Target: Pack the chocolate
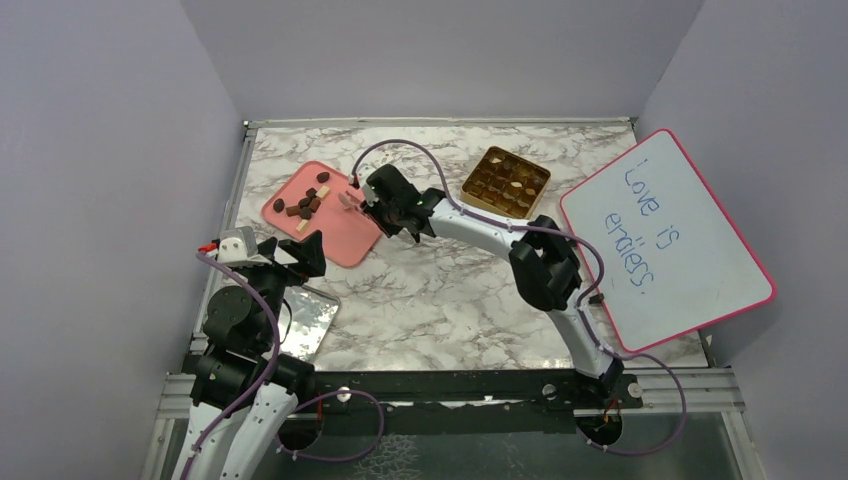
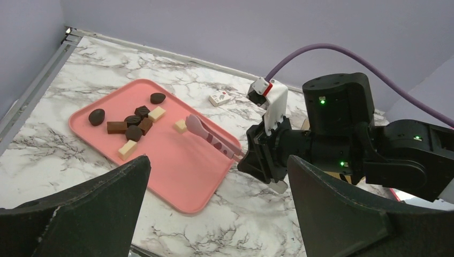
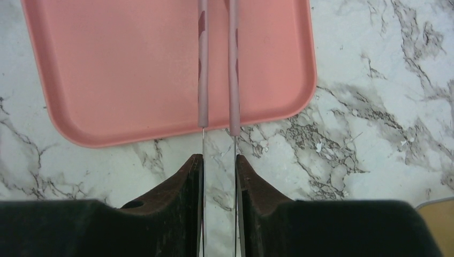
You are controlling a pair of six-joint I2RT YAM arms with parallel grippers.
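My right gripper is shut on pink-tipped tongs (image 3: 234,69), whose two arms run parallel over the pink tray (image 1: 350,245). At the tongs' head in the left wrist view is a pale chocolate (image 2: 180,126); I cannot tell whether the tips grip it. Farther left on the tray lie several chocolates, among them a brown bar (image 2: 116,127), a dark oval one (image 2: 97,117) and pale blocks (image 2: 127,150). The compartmented gold box (image 1: 506,182) stands at the back right with brown shapes in its cells. My left gripper is wide open and empty, in front of the tray.
A whiteboard (image 1: 665,240) with blue writing lies along the right side. A silvery tray (image 1: 310,320) lies beside the left arm. Behind the pink tray is a small white box (image 2: 219,97). The table's middle front is clear.
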